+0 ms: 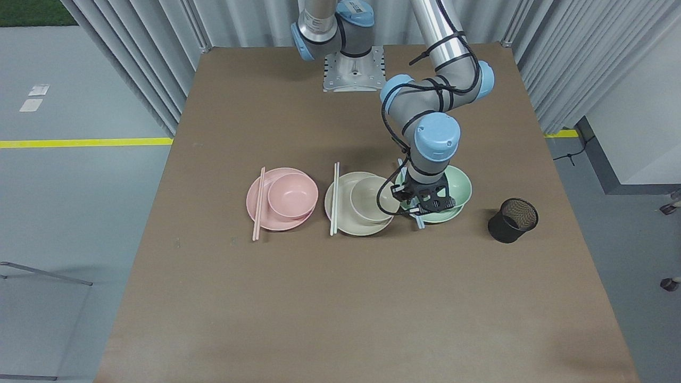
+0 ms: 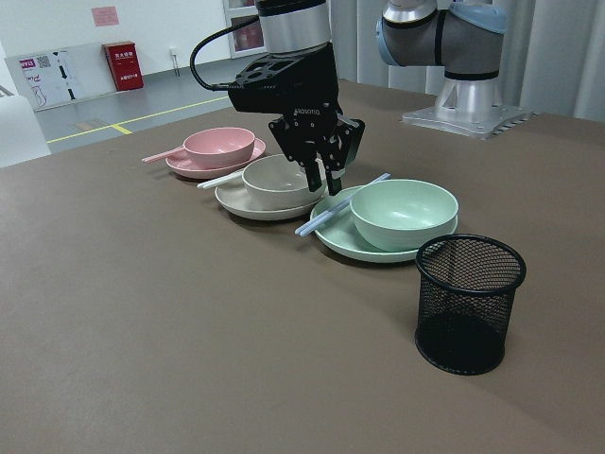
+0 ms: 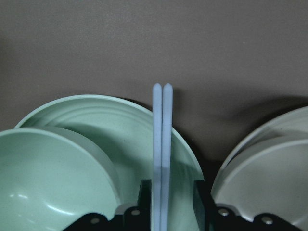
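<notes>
My gripper is open, its two black fingers either side of a pair of pale blue chopsticks (image 3: 162, 144) lying across the edge of a green plate (image 3: 96, 110); it is also seen over that setting from the front (image 1: 422, 199) and left (image 2: 321, 165). A green bowl (image 3: 53, 183) sits on the plate. The white bowl (image 2: 274, 189) on its white plate (image 1: 345, 220), with white chopsticks (image 1: 335, 198), is beside it.
A pink bowl (image 1: 292, 194) on a pink plate with pink chopsticks (image 1: 259, 204) stands at the left. A black mesh cup (image 1: 512, 220) stands at the right. The front of the table (image 1: 364, 306) is clear. The base of my arm (image 2: 463, 95) stands at the back.
</notes>
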